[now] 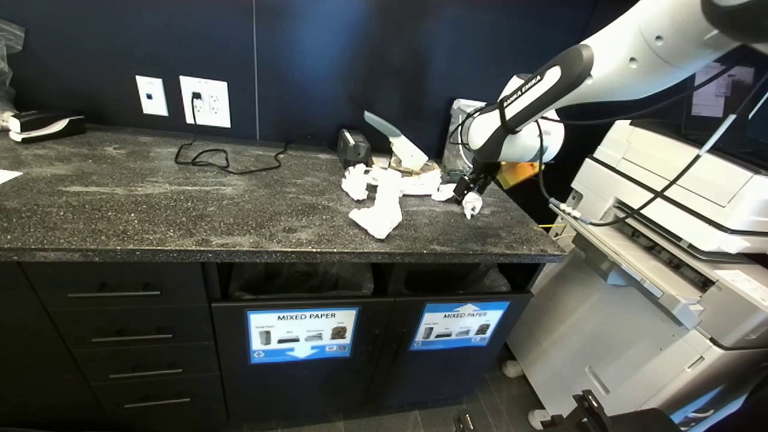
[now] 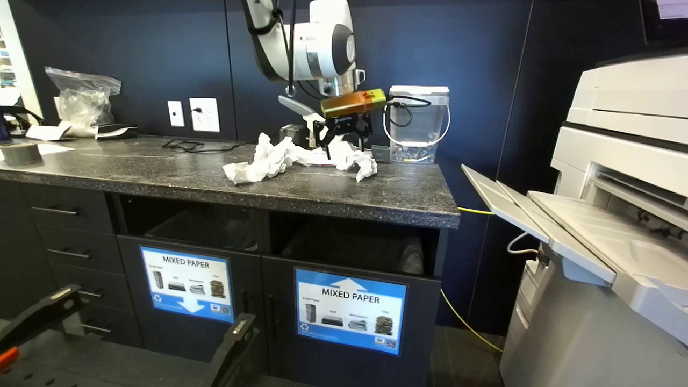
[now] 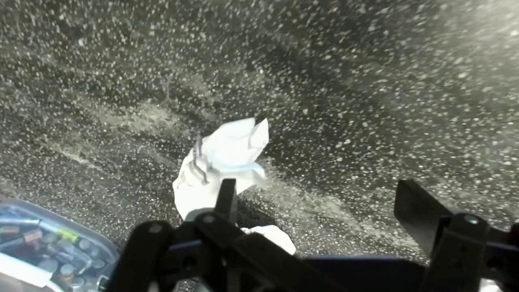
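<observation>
My gripper is open, its two fingers wide apart with bare countertop between them. A crumpled white paper (image 3: 219, 163) lies on the counter close to the left finger in the wrist view, which hides part of it. Behind that finger a smaller white piece (image 3: 275, 238) shows. In exterior view 1 my gripper (image 1: 466, 191) hangs over the right part of the counter, by a white paper piece (image 1: 471, 204). Left of it lie more crumpled papers (image 1: 381, 212), bunched together. From the second exterior view, the gripper (image 2: 345, 149) stands above or behind the papers (image 2: 261, 164).
A clear bucket (image 2: 416, 122) with small items stands at the back right. A knife-like tool (image 1: 403, 147) and a black box (image 1: 354, 147) sit behind the papers. Two "mixed paper" bins (image 1: 302, 288) open below the counter edge. The counter's left side is mostly free.
</observation>
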